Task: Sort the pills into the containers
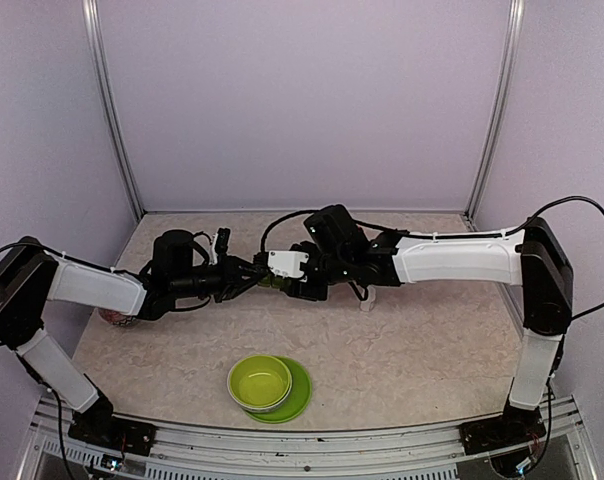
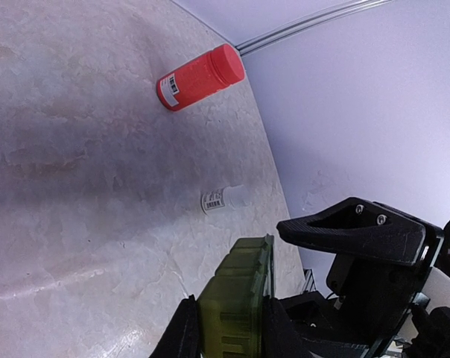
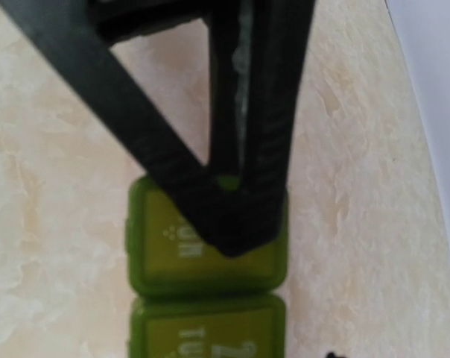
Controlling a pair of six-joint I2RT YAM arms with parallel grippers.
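A green pill organizer (image 2: 236, 298) is held in my left gripper (image 1: 252, 272), shut on it above the table's middle. My right gripper is over the organizer's end, its dark fingers above the MON lid (image 3: 165, 261), with the TUE lid (image 3: 203, 335) beside it. How far these fingers are apart is unclear. In the left wrist view a red bottle (image 2: 199, 78) and a small white bottle (image 2: 221, 198) stand upright on the table.
A green bowl (image 1: 259, 380) on a green plate (image 1: 297, 405) stands at the front middle. An object (image 1: 115, 316) at the left is mostly hidden behind the left arm. The front right table area is clear.
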